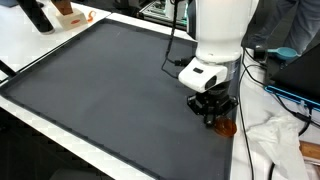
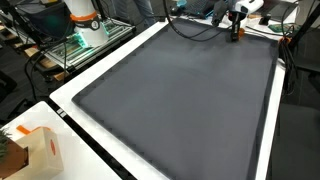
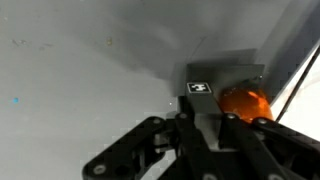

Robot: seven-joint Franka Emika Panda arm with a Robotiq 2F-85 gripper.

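Near the right edge of the grey board, in exterior view 1, my gripper (image 1: 211, 118) is low over the surface, its fingers shut on a small dark piece. In the wrist view this dark piece with a pale, marked end (image 3: 199, 88) shows at the fingertips; its full shape is hidden by the fingers. Right beside it is a shiny orange, rounded object (image 3: 246, 103), also seen as an orange-brown object (image 1: 227, 128) to the right of the gripper. Whether the two touch is unclear. From exterior view 2, the gripper (image 2: 235, 36) is at the board's far edge.
The grey board (image 1: 110, 85) is otherwise clear across its middle and left. White crumpled cloth or plastic (image 1: 272, 140) lies off its right edge, with dark cables nearby. A black cable (image 2: 190, 35) arches over the board's far side.
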